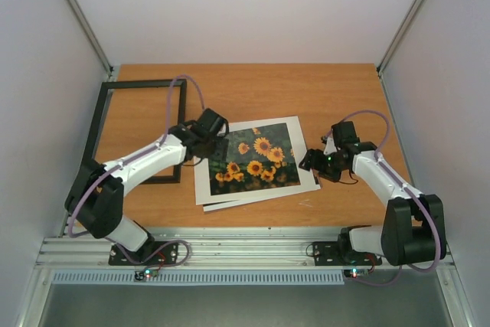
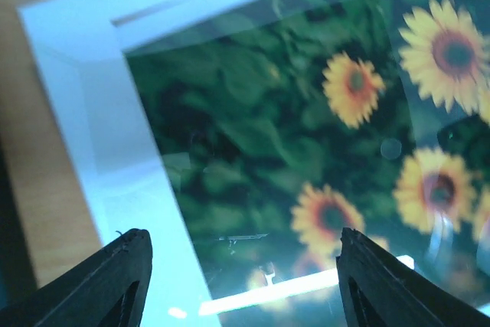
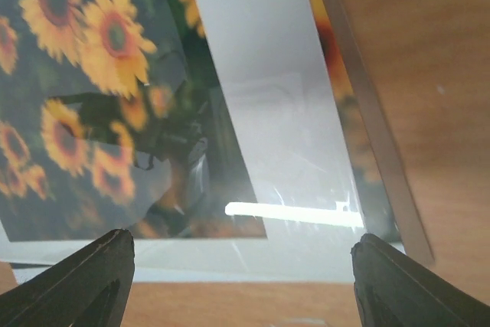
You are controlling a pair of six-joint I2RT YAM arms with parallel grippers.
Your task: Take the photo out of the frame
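The sunflower photo (image 1: 253,160) with its white border lies flat in the middle of the wood table, under a glossy sheet, over further sheets peeking out at the bottom and right edges. The empty black frame (image 1: 178,166) lies to its left. My left gripper (image 1: 217,145) is open above the photo's left part; its two fingertips (image 2: 130,254) show over the white border and picture in the left wrist view. My right gripper (image 1: 311,160) stands open at the photo's right edge, with the border and a brown board edge (image 3: 383,158) beneath it.
Bare table (image 1: 291,89) shows behind the photo and at the far right. The side and back walls enclose the work area, with metal rails along the front edge.
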